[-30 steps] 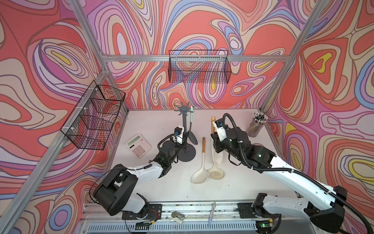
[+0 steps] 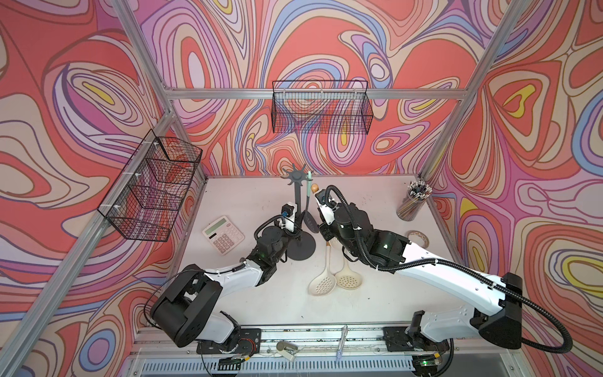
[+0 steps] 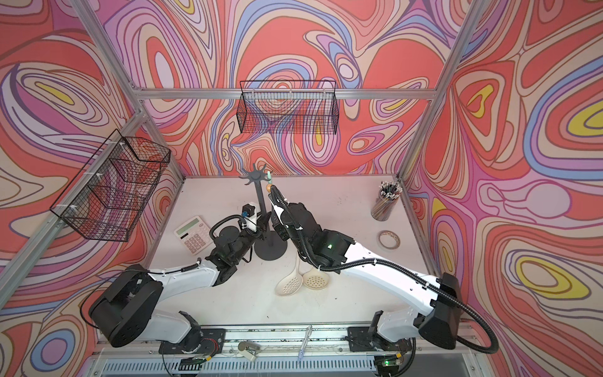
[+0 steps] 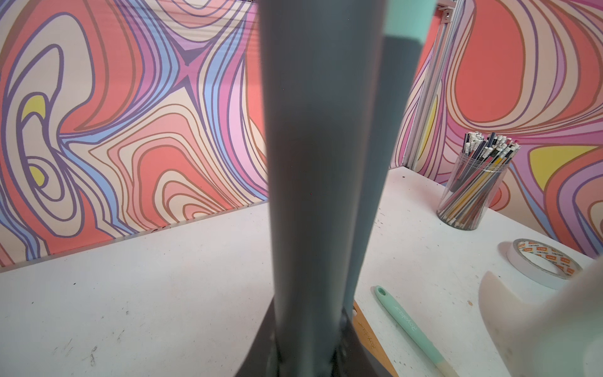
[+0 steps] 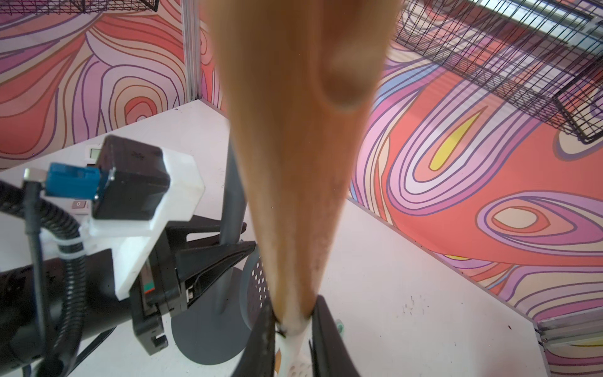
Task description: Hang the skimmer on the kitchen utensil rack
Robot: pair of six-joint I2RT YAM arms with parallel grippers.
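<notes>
The dark grey utensil rack [image 2: 297,194] stands on a round base, with hooks [image 2: 294,174] at its top. My left gripper is shut on its post [image 4: 317,188]. From one hook hangs a dark slotted utensil [image 2: 311,221] with a green handle end. Just right of the rack, my right gripper is shut on the skimmer by its wooden handle [image 5: 285,207]. The handle points upward, its round end [image 2: 314,188] beside the hanging green handle and slightly below hook height. A hole shows near the handle's top. The arm hides the skimmer's head from above.
Two pale perforated utensils [image 2: 322,284] lie on the table in front. A calculator [image 2: 223,234] lies at left. A pencil cup [image 2: 414,200] and a tape roll [image 3: 389,239] are at right. Wire baskets [image 2: 321,112] hang behind and at left.
My right gripper has carried the skimmer leftward to the rack, and the handle end has risen a little toward the hooks. The left arm and the rack have stayed in place.
</notes>
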